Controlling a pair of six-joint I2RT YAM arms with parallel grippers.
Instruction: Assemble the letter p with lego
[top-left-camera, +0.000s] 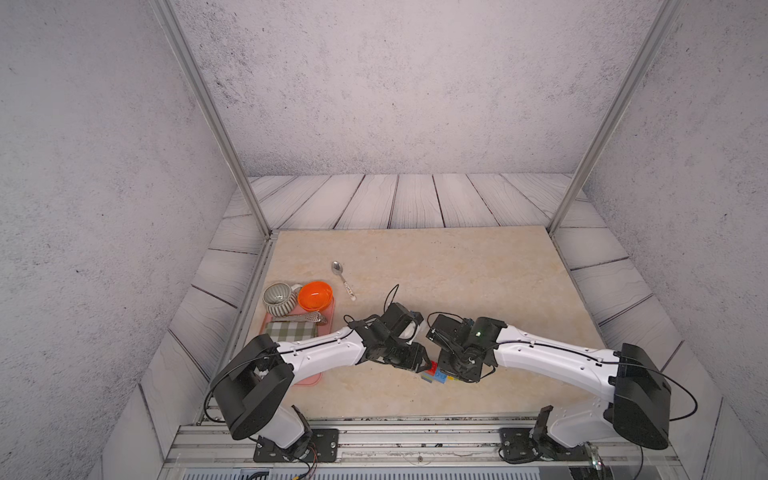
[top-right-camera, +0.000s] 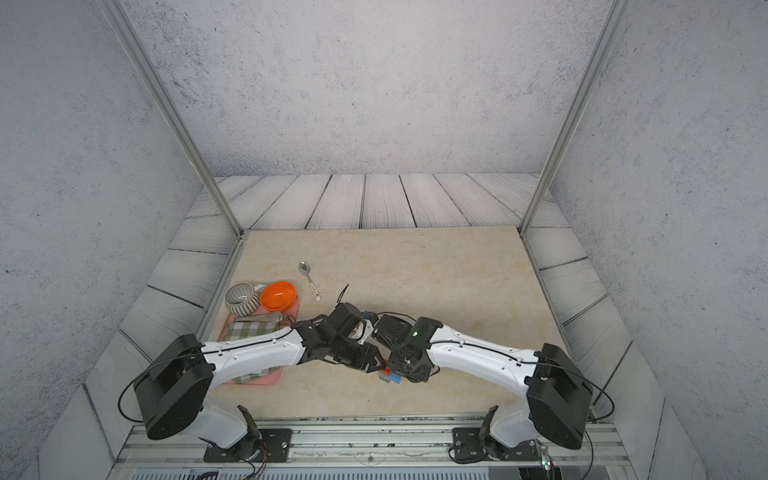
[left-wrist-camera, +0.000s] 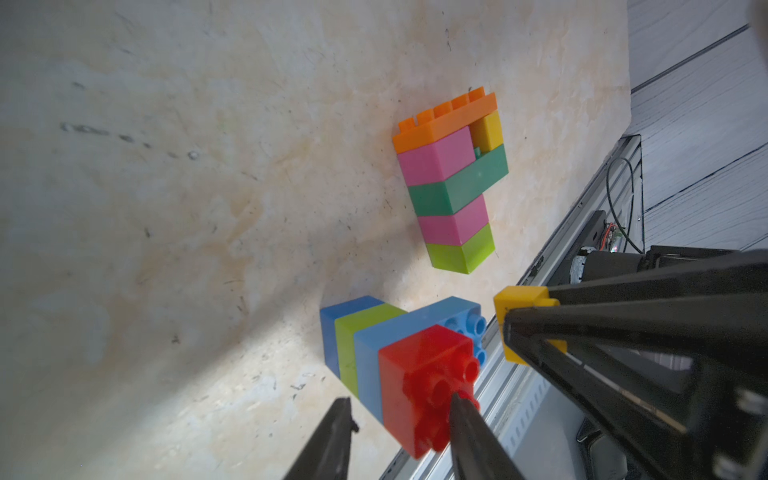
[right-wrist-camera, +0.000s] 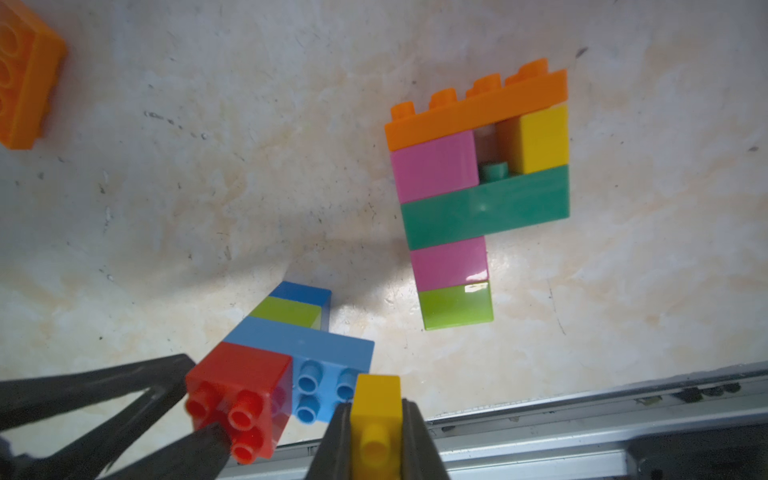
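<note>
In the right wrist view a stack runs from a dark blue brick (right-wrist-camera: 302, 293) through a lime brick and a long light-blue brick (right-wrist-camera: 297, 338) to a red brick (right-wrist-camera: 243, 371). Bare studs of the light-blue brick show beside the red one. My left gripper is shut on the red brick, its fingers on either side. A small yellow brick (right-wrist-camera: 376, 400) is pinched by my right gripper, close to those bare studs; whether it touches them I cannot tell. The left wrist view shows the yellow brick (left-wrist-camera: 524, 308) apart from the red one.
A built P shape lies on the table, with orange (right-wrist-camera: 480, 110), pink, yellow, green (right-wrist-camera: 488, 206) and lime bricks. Another orange brick (right-wrist-camera: 28, 76) sits farther left. An orange bowl (top-left-camera: 316, 296) and a spoon (top-left-camera: 344, 280) are at the left. The far table is clear.
</note>
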